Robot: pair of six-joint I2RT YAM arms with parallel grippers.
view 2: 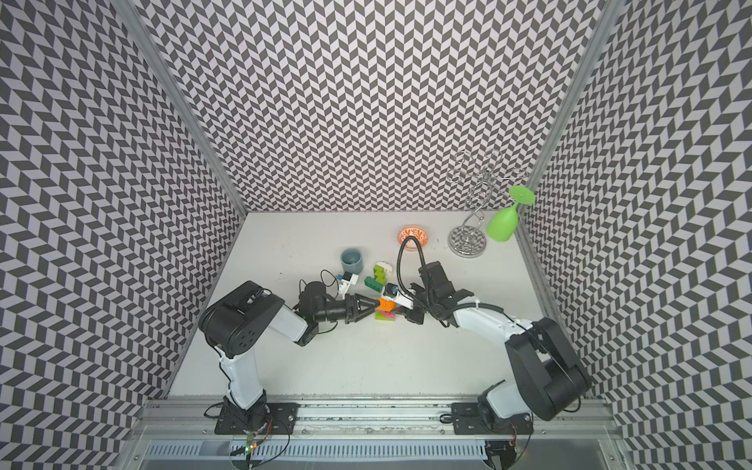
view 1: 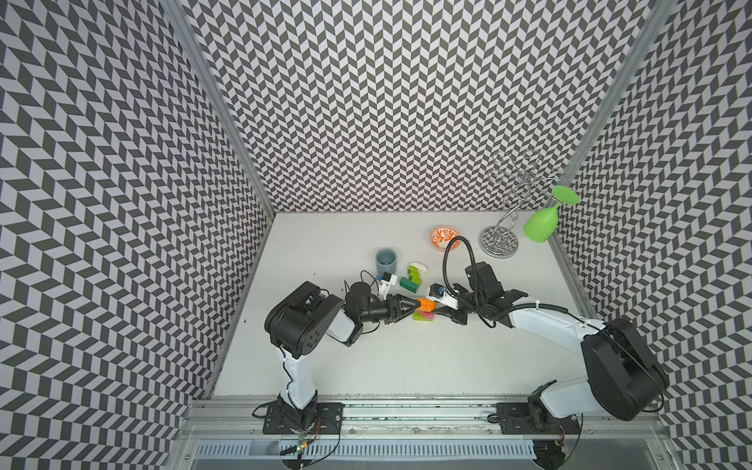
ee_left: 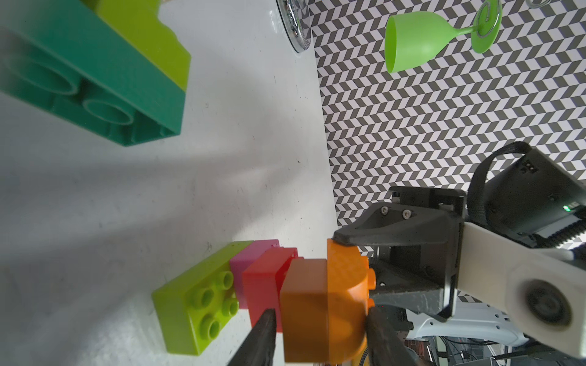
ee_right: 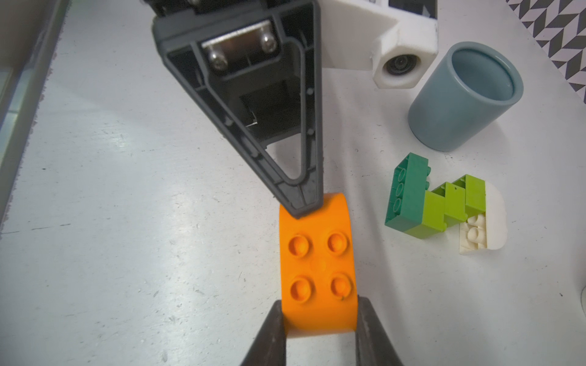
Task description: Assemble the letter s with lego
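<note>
An orange block (ee_right: 318,262) with studs is held in my right gripper, shut on it. My left gripper is at that block's other end, one finger near its top; whether it grips is unclear. Below them in the left wrist view lie a lime brick (ee_left: 183,305), a pink brick (ee_left: 244,262) and a red brick (ee_left: 262,280), joined in a row. Behind, a joined piece of dark green brick (ee_right: 406,192), lime bricks (ee_right: 433,213) and white rounded bricks (ee_right: 495,219) rests on the table.
A blue cup (ee_right: 451,109) stands behind the bricks. An orange bowl (view 1: 444,237), a metal stand (view 1: 498,241) and a green goblet (view 1: 540,225) are at the back right. The front of the table (view 1: 407,360) is clear.
</note>
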